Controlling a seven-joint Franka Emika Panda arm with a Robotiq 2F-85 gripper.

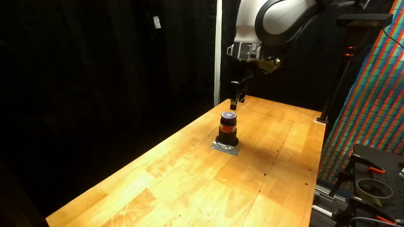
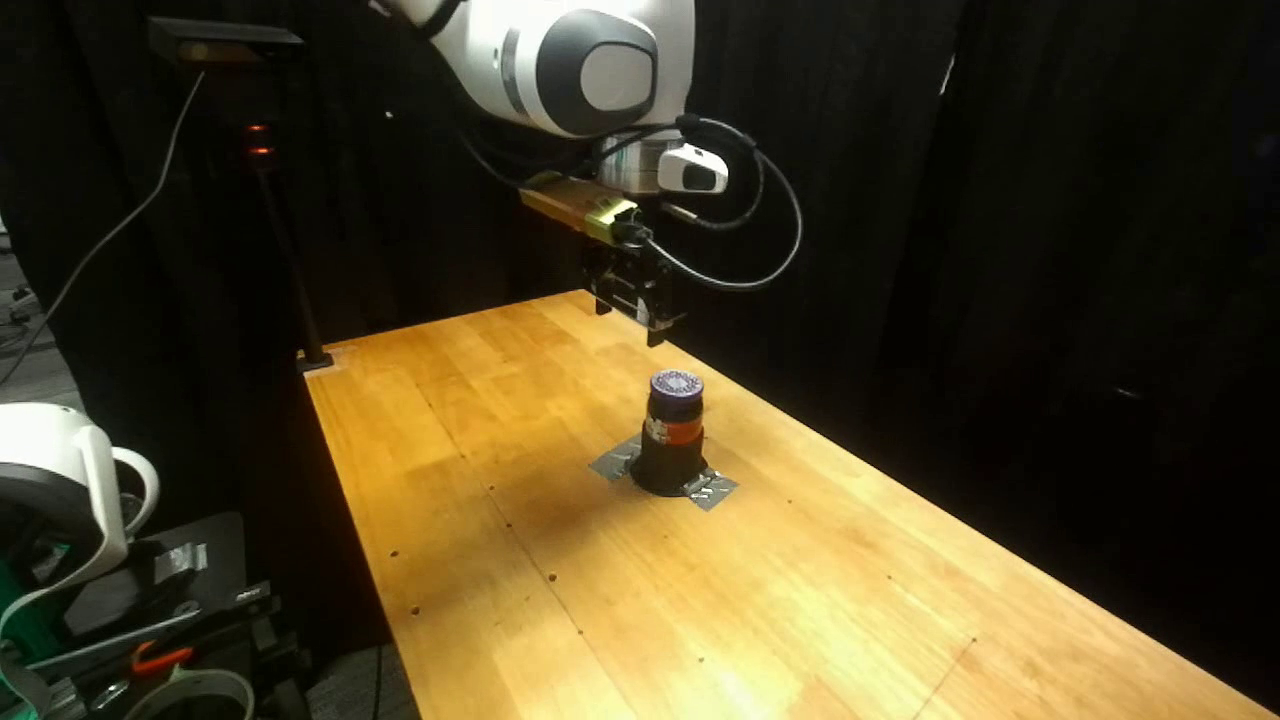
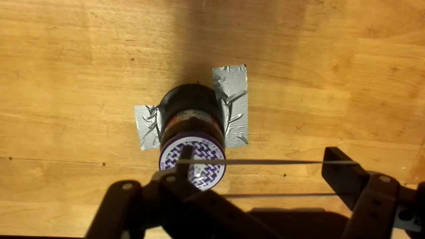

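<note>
A dark jar [image 1: 228, 128] with an orange-red label stands upright in a black round holder [image 2: 669, 462] on the wooden table. Its purple-and-white patterned lid [image 3: 203, 150] is on top. Silver tape [image 3: 235, 107] fixes the holder to the tabletop on two sides. Above the jar, and a little to its far side, my gripper [image 2: 626, 324] points down. It is open with its fingers [image 3: 344, 175] wide apart and nothing held. In the wrist view the left finger overlaps part of the lid; the other is off to the right over bare table.
The wooden table [image 1: 189, 181] is otherwise clear around the jar. A dark post [image 2: 288, 252] stands at the table's far corner. Beside the table, a lower black surface holds a tape roll [image 1: 374, 189] and clamps. Black curtains hang behind.
</note>
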